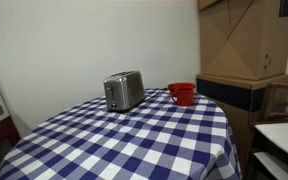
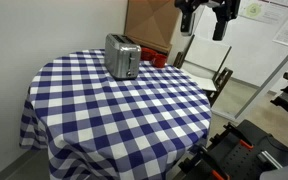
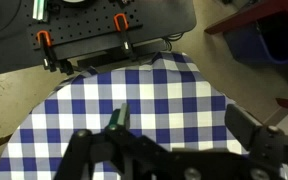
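A silver toaster [image 1: 124, 91] stands upright at the back of a round table with a blue-and-white checked cloth [image 2: 134, 115]. Right of it, in exterior view 1, are a red cup [image 1: 184, 97] and another red piece [image 1: 173, 88] just behind; exterior view 2 shows red ware [image 2: 158, 61] partly hidden past the toaster [image 2: 123, 58]. My gripper [image 2: 203, 25] hangs well above the table, pointing down, its fingers wide apart. From the wrist, the gripper spans bare cloth with nothing between its fingers; toaster and red ware are outside that view.
Most of the checked cloth [image 1: 104, 145] is clear. Cardboard boxes [image 1: 242, 40] are stacked behind the table, and a chair [image 1: 279, 105] stands to the right. The dark base platform [image 3: 84, 35], with orange-handled clamps, borders the table's edge.
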